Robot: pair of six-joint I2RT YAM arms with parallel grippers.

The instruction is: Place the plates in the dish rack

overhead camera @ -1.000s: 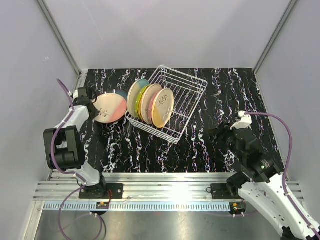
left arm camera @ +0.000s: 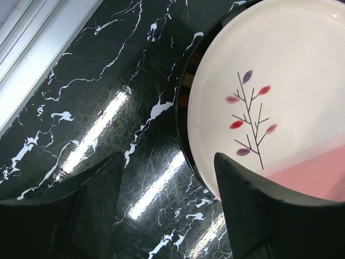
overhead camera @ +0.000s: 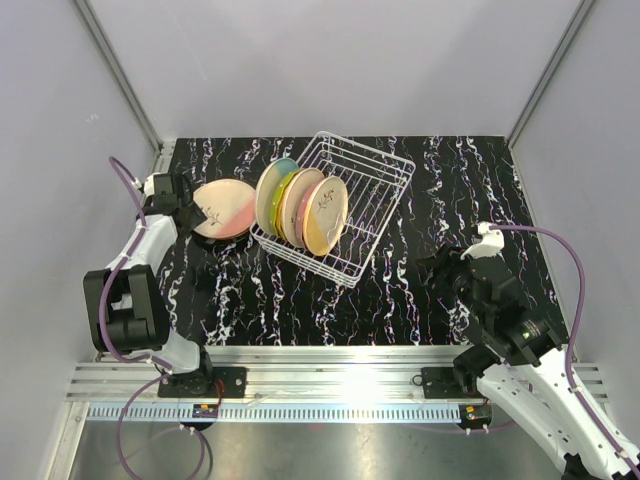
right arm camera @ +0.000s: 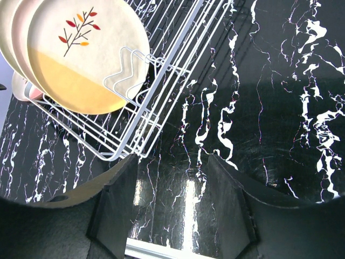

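A cream plate with a pink section and leaf print [overhead camera: 224,205] lies on the black marble worktop, left of the white wire rack [overhead camera: 374,205]. My left gripper is at this plate's left rim, its fingers apart, nothing seen held between them. Several plates stand in the rack's left part, the front one cream and yellow [overhead camera: 325,215], with blue, green and pink ones behind. My right gripper hangs open and empty at the right, off the rack's front corner.
The worktop [overhead camera: 450,190] is clear right of the rack and in front of it. Metal rails [overhead camera: 300,355] run along the near edge; pale walls enclose the sides and back.
My left gripper has shifted slightly from where it was about a second ago, and the plate beside it sits a little differently. The right arm and the rack look unchanged.
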